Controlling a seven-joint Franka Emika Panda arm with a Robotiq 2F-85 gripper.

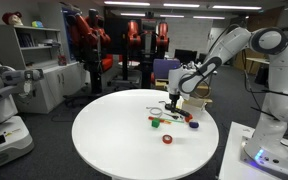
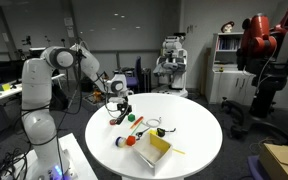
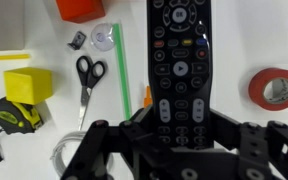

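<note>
A long black remote control (image 3: 182,75) with rows of buttons is gripped by my gripper, whose dark fingers close on its lower part in the wrist view. Exterior view 1 has the gripper (image 1: 172,104) over the right side of the round white table, the dark remote (image 1: 180,111) beneath it, apparently clear of the surface. In exterior view 2 the gripper (image 2: 120,104) hangs above the table's far left side. Part of the remote's top end runs out of the wrist view.
Wrist view: scissors (image 3: 89,76), a yellow block (image 3: 28,85) and a tape measure (image 3: 18,117) lie left, with a red tape roll (image 3: 275,88) on the right. An open box (image 2: 156,158) and a red ball (image 2: 130,141) stand nearer exterior view 2. Much of the table (image 1: 109,130) is bare.
</note>
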